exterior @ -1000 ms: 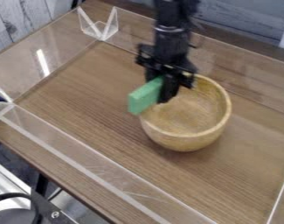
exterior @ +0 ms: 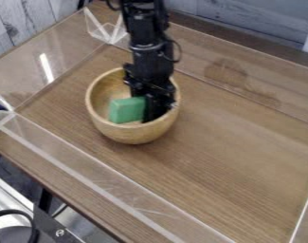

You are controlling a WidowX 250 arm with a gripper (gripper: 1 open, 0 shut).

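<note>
A round tan wooden bowl (exterior: 108,121) sits on the wooden table, left of centre in the camera view. A green object (exterior: 126,109) is inside it, at the front left. My black gripper (exterior: 149,102) reaches down from the top into the bowl, shut, beside the green object's right side. Its fingertips are dark and partly hidden, so their exact grip on the green object is unclear.
Bare wooden table (exterior: 220,180) fills the right and front. Clear plastic strips and white pieces lie along the left edge and top left. A black cable (exterior: 10,216) lies at the bottom left corner.
The green object has gone from hanging at the bowl's left edge to sitting inside the bowl. The gripper has moved with it, lower into the bowl.
</note>
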